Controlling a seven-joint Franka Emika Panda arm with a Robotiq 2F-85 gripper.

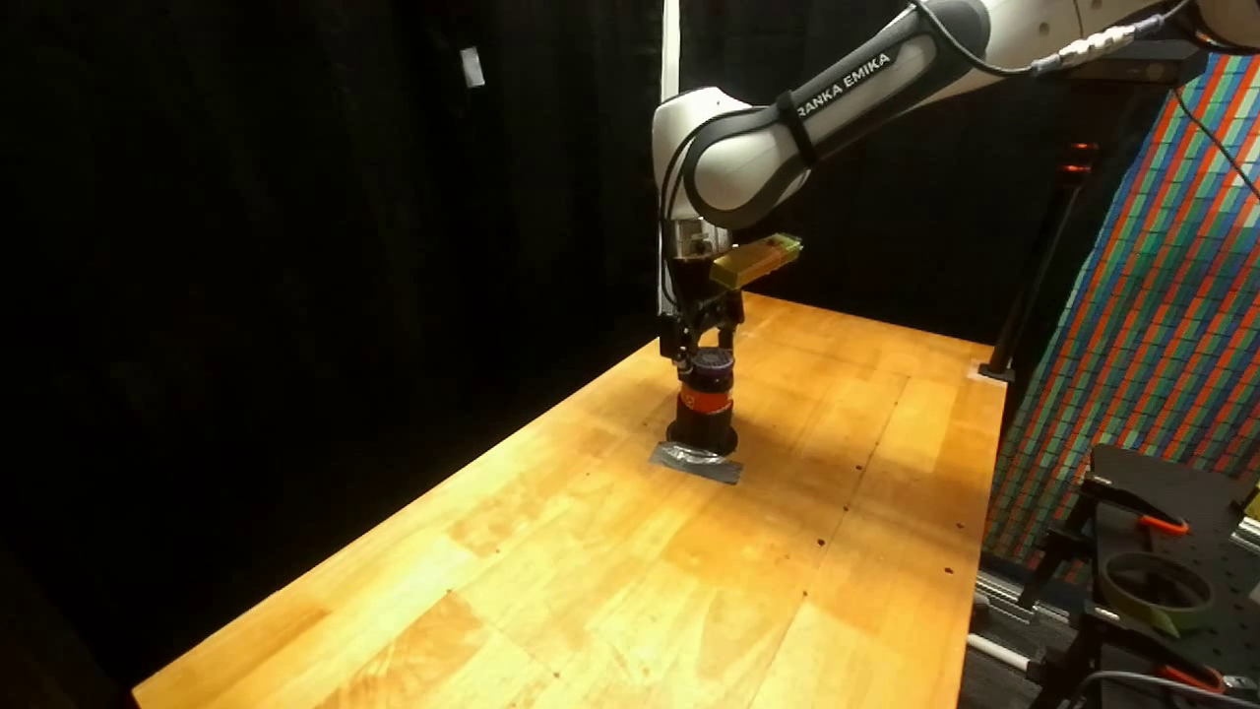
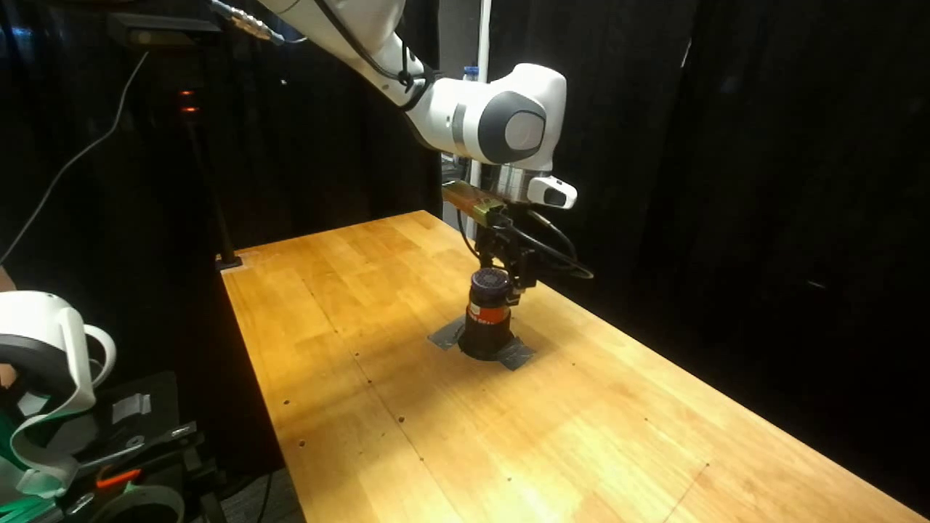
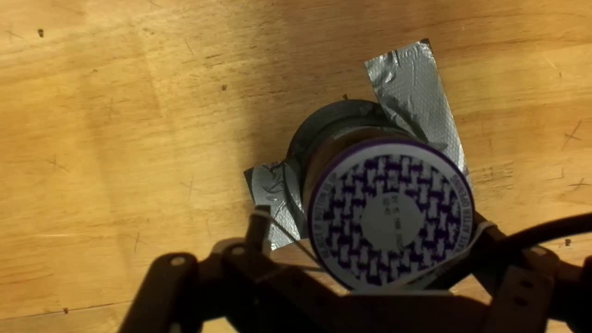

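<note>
A dark jar with an orange label (image 1: pixel 705 402) and a purple-and-white patterned lid (image 3: pixel 391 216) stands upright on the table. It sits in a black round base (image 3: pixel 311 133) held down by grey tape (image 3: pixel 416 94). My gripper (image 1: pixel 706 351) points down at the top of the jar. In the wrist view its dark fingers (image 3: pixel 258 228) are spread wide, one to each side of the lid, with a visible gap on the left. A thin cord runs from the left fingertip toward the lid. Whether the right finger touches the lid cannot be told.
The wooden table (image 2: pixel 392 349) is otherwise clear around the jar. A black post (image 1: pixel 1028 284) rises at its far corner. Off the table's side, a dark cart (image 1: pixel 1181 508) holds clamps and a roll of tape (image 1: pixel 1155 587). Black curtains hang behind.
</note>
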